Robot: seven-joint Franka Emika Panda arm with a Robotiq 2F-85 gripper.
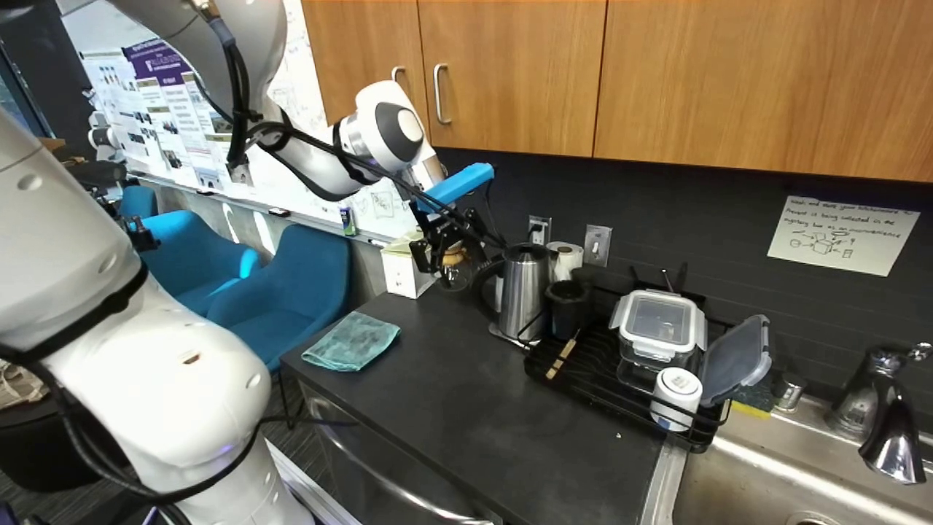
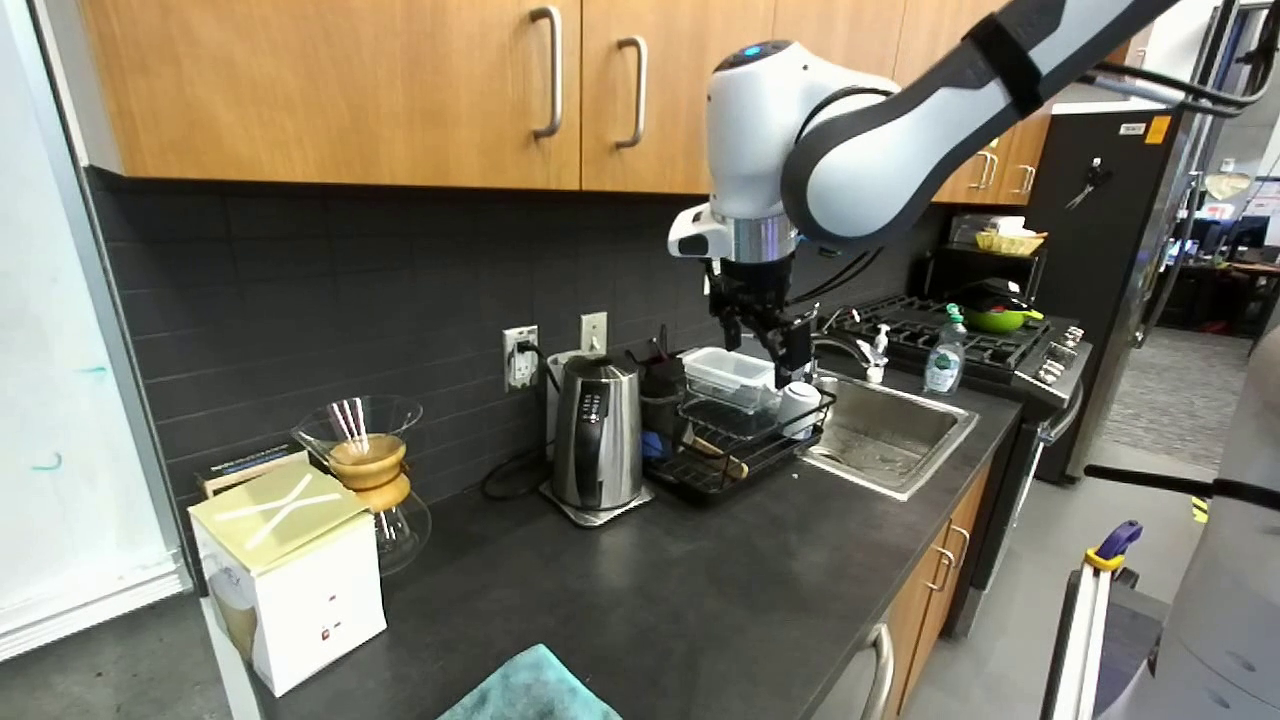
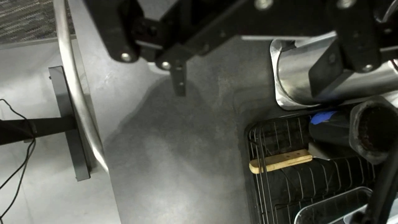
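My gripper is open, its two fingers wide apart and nothing between them. In exterior view 1 the gripper [image 1: 446,254] hangs above the counter, in front of the white box and near the kettle [image 1: 525,284] in the picture. The second exterior view has the gripper [image 2: 765,336] in the air, overlapping the dish rack. The steel kettle [image 2: 606,432] stands upright on its base. A folded teal cloth [image 1: 352,340] lies at the counter's end. On the black dish rack [image 1: 603,395] are a clear container [image 1: 662,324], a white cup [image 1: 676,395] and a wooden-handled utensil [image 3: 281,161].
A white box [image 2: 294,588] and a glass coffee maker [image 2: 374,480] stand at the far end. Wooden cabinets [image 1: 516,70] hang above; the sink [image 2: 894,432] lies beyond the rack. The middle of the counter [image 1: 490,411] is bare.
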